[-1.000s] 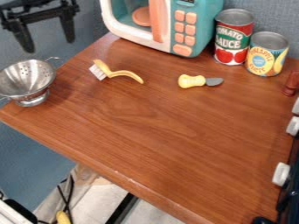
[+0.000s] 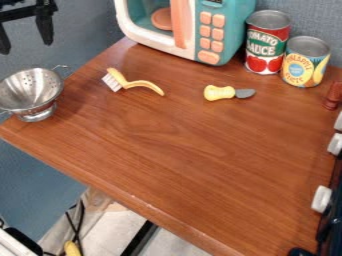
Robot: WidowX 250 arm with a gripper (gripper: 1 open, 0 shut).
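Note:
The black gripper point(image 2: 24, 30) is at the upper left edge, partly cut off, in the air above and behind a metal colander point(image 2: 27, 92); its fingers are apart with nothing seen between them. A yellow brush point(image 2: 144, 85) with white bristles lies on the wooden table point(image 2: 174, 170). To its right lies a small yellow-handled tool point(image 2: 219, 93) with a grey blade.
A toy teal microwave point(image 2: 214, 25) stands at the back. Right of it are a tomato sauce can point(image 2: 266, 45), a second can point(image 2: 305, 62) and a reddish bottle point(image 2: 334, 95). Black equipment lines the right edge. The table's middle and front are clear.
The gripper has moved left and upward, further out of the frame. The objects on the table have not moved.

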